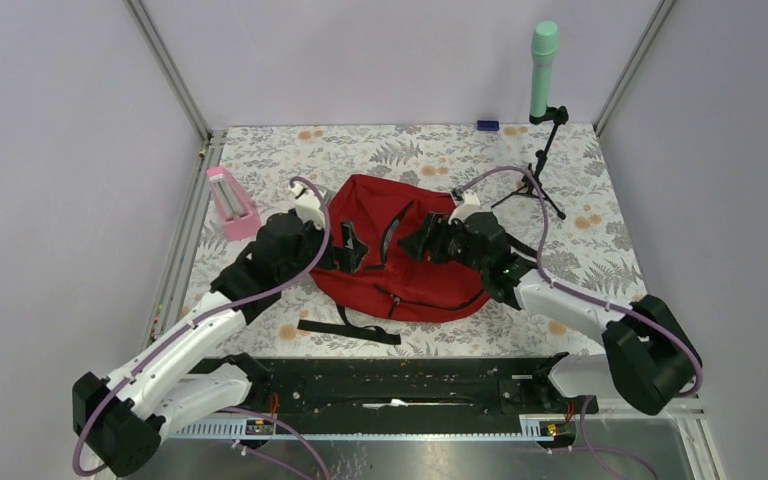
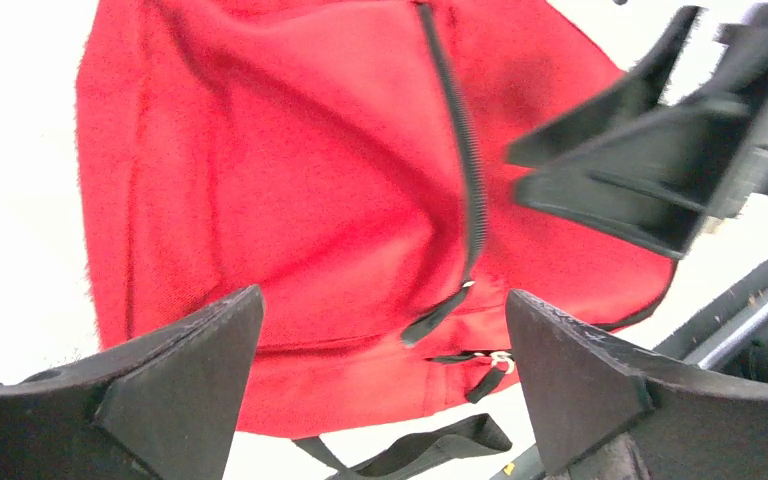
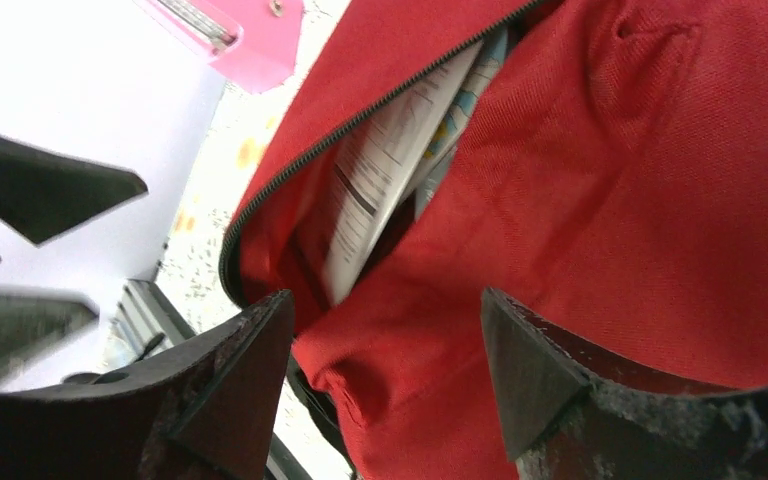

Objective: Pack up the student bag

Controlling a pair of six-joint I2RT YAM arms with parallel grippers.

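Note:
A red bag [image 1: 390, 290] lies on the patterned table, its black strap [image 1: 348, 331] trailing toward the front edge. Through the bag's unzipped mouth in the right wrist view, a white book [image 3: 380, 190] and part of a patterned book [image 3: 460, 110] are visible inside. My left gripper [image 1: 355, 247] is open over the left half of the bag, nothing between its fingers. Over the middle of the bag, my right gripper [image 1: 412, 244] also stands open and empty. The two grippers face each other, a small gap apart. Below the left one shows a zipper [image 2: 465, 170].
A pink pencil case [image 1: 235, 203] with a clear window lies at the left of the table. At the back right stands a black tripod [image 1: 540, 165] holding a green cylinder [image 1: 543, 65]. A small dark blue block [image 1: 487, 125] sits at the back edge. The back middle is free.

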